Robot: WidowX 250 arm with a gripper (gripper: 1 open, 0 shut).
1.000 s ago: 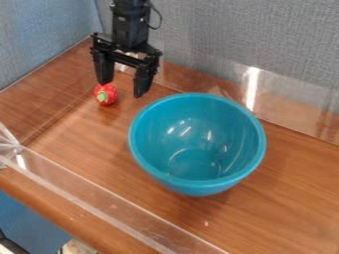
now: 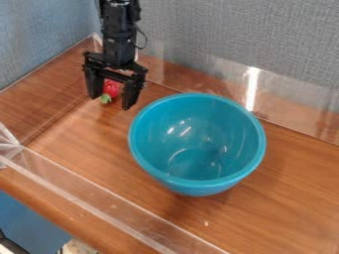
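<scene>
A small red strawberry-like object with a green top (image 2: 111,90) lies on the wooden surface at the back left. My black gripper (image 2: 113,91) is lowered over it, open, its two fingers on either side of it; whether they touch it I cannot tell. A large teal bowl (image 2: 197,171) stands to the right of centre.
The wooden surface (image 2: 294,203) is clear at the right and front. A grey textured wall (image 2: 245,30) rises behind, a blue one at the left, and clear plastic edging runs along the front left and back.
My gripper has come down and to the left, from above and beside the red object to around it. The bowl has not moved.
</scene>
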